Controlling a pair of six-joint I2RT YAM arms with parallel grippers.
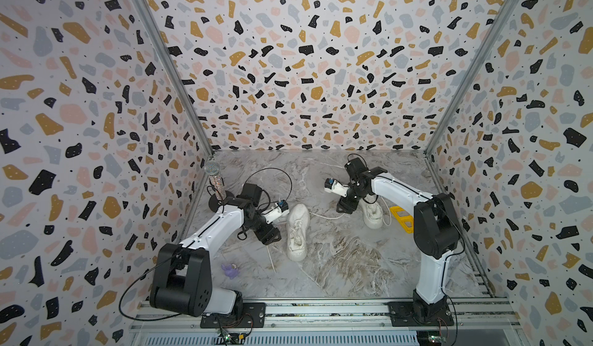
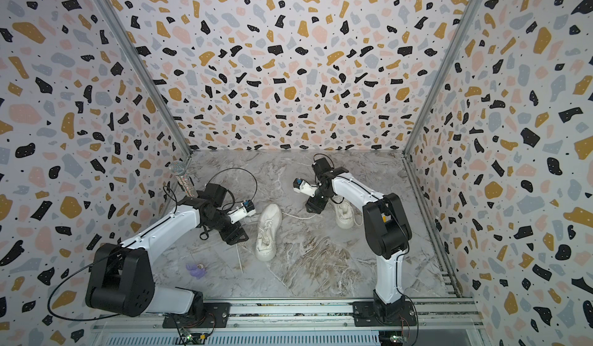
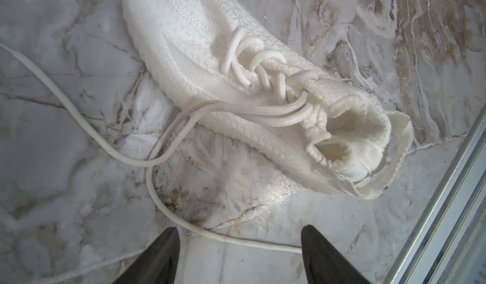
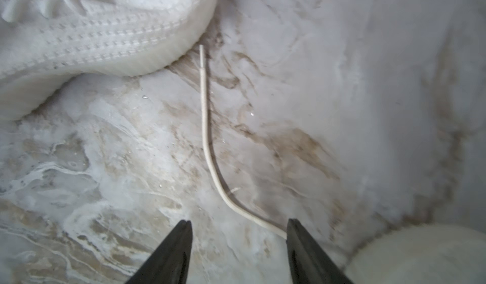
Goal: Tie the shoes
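Note:
In the top left view one white shoe (image 1: 297, 230) lies near the middle of the table, and the other white shoe (image 1: 372, 215) is partly hidden behind the right arm. Left of the middle shoe, my left gripper (image 1: 270, 235) is open. Its wrist view shows the middle shoe (image 3: 253, 81) with laces looped over its side; a lace (image 3: 253, 243) crosses the table between and beyond the open fingers. My right gripper stands open between the two shoes, above the table. A lace (image 4: 205, 116) runs across the marble, its lower end passing behind the right finger.
A purple item (image 1: 229, 270) lies at the front left, a perforated cylinder (image 1: 213, 176) stands at the back left, and a yellow frame (image 1: 402, 218) rests at the right. Between the shoes toward the front, the marble table (image 1: 346, 256) is clear.

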